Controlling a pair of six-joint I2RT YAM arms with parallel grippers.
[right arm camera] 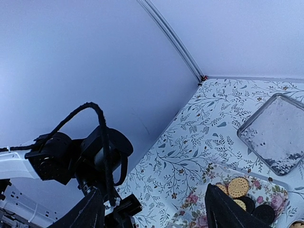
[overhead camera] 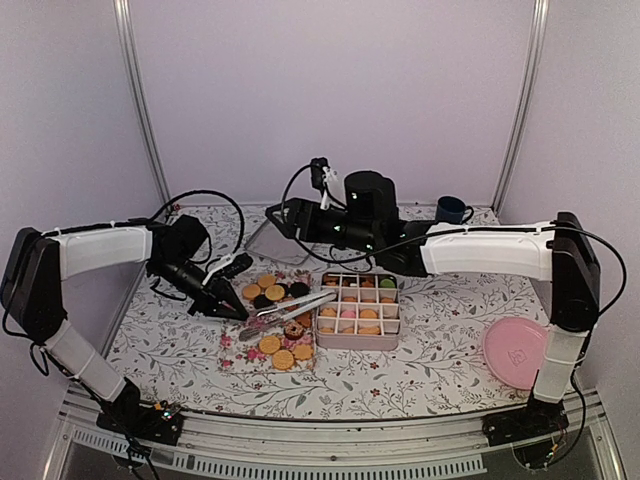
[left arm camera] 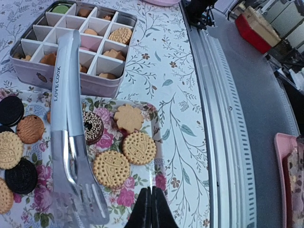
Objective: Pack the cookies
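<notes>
White-handled metal tongs (left arm camera: pixel 59 95) lie across the floral cookie tray (left arm camera: pixel 142 185); their handle end overlaps the near side of the divided box (left arm camera: pixel 102 88) in the left wrist view. Beneath and beside them are round biscuits (left arm camera: pixel 111 168), dark cookies (left arm camera: pixel 21 175) and a sprinkled ring cookie (left arm camera: pixel 92 127). My left gripper is shut at the tray's edge, nothing between its fingers, to the right of the tongs' tips. High above the table, my right gripper stands open and empty. Several box compartments hold cookies; the tongs hide part of it.
A metal tray (right arm camera: pixel 275 133) lies behind the cookie tray. At the right of the table are a pink plate (overhead camera: pixel 516 352) and, further back, a dark blue mug (overhead camera: pixel 453 210). The table's front strip is clear.
</notes>
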